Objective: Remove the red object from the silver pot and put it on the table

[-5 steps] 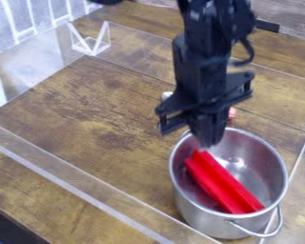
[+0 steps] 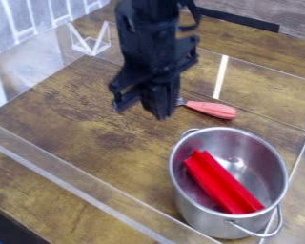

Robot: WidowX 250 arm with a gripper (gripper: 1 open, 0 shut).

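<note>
The red object [image 2: 223, 182], a long bar, leans inside the silver pot [image 2: 273, 181] at the lower right. Its upper end rests toward the pot's back left rim. Up and to the left of the pot, my dark gripper [image 2: 141, 108] hangs over the table [image 2: 81, 129], well clear of the red object. Nothing shows held at its fingertips. Blur and the viewing angle hide how far its fingers are closed.
Just behind the pot lies a utensil with a pink-orange handle [image 2: 213, 110], partly hidden by my gripper. A clear plastic piece [image 2: 89, 40] stands at the back left. Bare wood fills the left and middle of the table.
My gripper has moved left from above the pot's back left rim. The red object and pot have stayed put.
</note>
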